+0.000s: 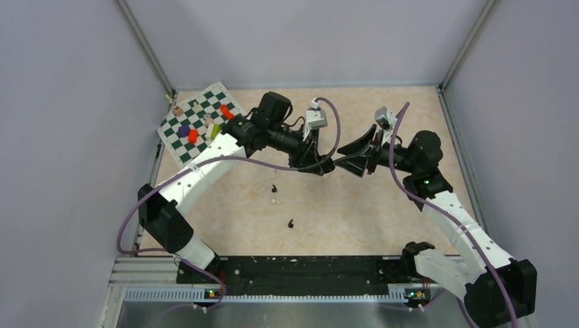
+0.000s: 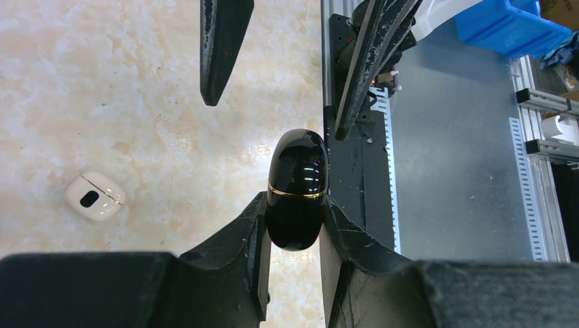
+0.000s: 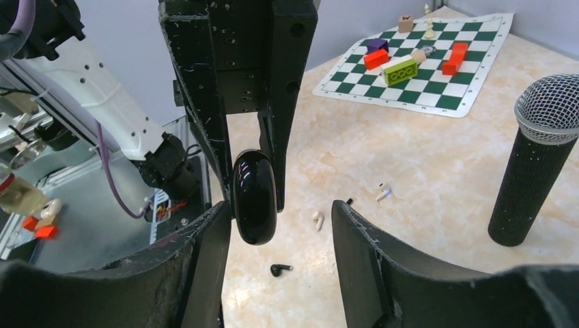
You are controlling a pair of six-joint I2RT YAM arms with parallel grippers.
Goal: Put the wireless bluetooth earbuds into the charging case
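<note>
A glossy black charging case with a gold seam is gripped upright in my left gripper, also seen as the black oval (image 3: 254, 195) in the right wrist view. My right gripper stands part open a short way from it, nothing between its fingers. A white case (image 2: 95, 196) lies on the table in the left wrist view. Small white earbuds (image 1: 275, 201) and black earbuds (image 1: 291, 223) lie on the table below the arms in the top view.
A checkered mat (image 1: 181, 140) with coloured blocks lies at back left. A black mesh-topped cylinder (image 3: 529, 178) stands on the table in the right wrist view. The front right of the table is clear.
</note>
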